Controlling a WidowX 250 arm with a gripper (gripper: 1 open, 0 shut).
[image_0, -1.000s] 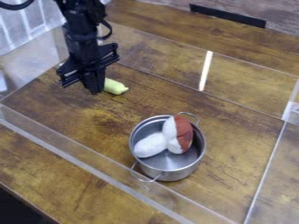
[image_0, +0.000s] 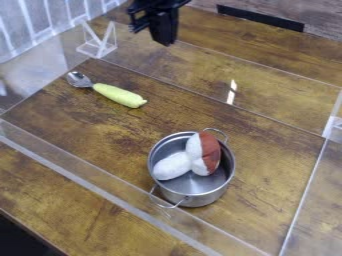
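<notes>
The dark gripper (image_0: 160, 24) is high at the top centre of the view, blurred and partly cut off by the frame, so its fingers cannot be made out. Below it to the left, a pale yellow-green oblong object (image_0: 118, 95) lies on the wooden table (image_0: 94, 160), beside a silver spoon-like piece (image_0: 79, 79). In the lower middle stands a steel pot (image_0: 214, 187) with wire handles, holding white and red-brown rounded objects (image_0: 187, 160).
Clear plastic walls (image_0: 24, 50) edge the left side, and clear panels run along the front and right. A thin white strip (image_0: 231, 92) is at the centre right. Much of the table's middle is bare.
The gripper has risen away from the left middle to the top of the view, uncovering the yellow-green object and the silver piece. The pot has not moved.
</notes>
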